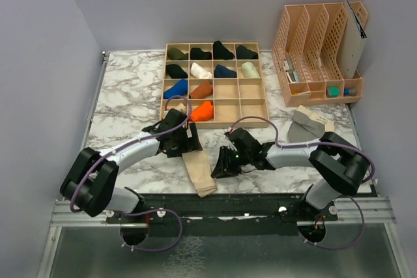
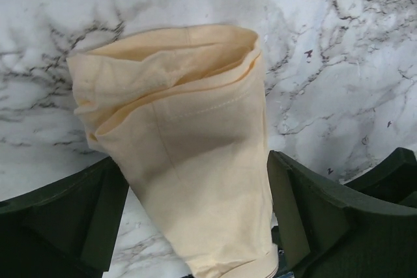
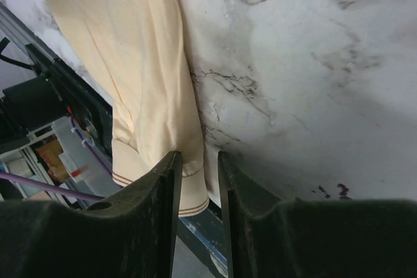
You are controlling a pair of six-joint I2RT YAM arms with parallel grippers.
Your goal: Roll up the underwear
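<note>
The beige underwear [image 1: 201,175] lies as a long folded strip on the marble table, slanting toward the front edge. My left gripper [image 1: 187,146] hovers at its far end. In the left wrist view, the fingers [image 2: 91,206] stand wide apart on both sides of the cloth [image 2: 195,154], whose layered end is in sight. By the strip's near end is my right gripper [image 1: 220,169]. Its fingers [image 3: 171,193] are narrowly apart in the right wrist view, with the cloth's edge [image 3: 193,190] partly between them and a bare gap beside it; whether they pinch it is unclear.
A wooden divided box [image 1: 218,124] with rolled clothes stands just behind the left gripper; several cells at its right are empty. A pinkish rack [image 1: 306,99] and a grey cloth [image 1: 305,127] are at the right. The table's left-back area is clear.
</note>
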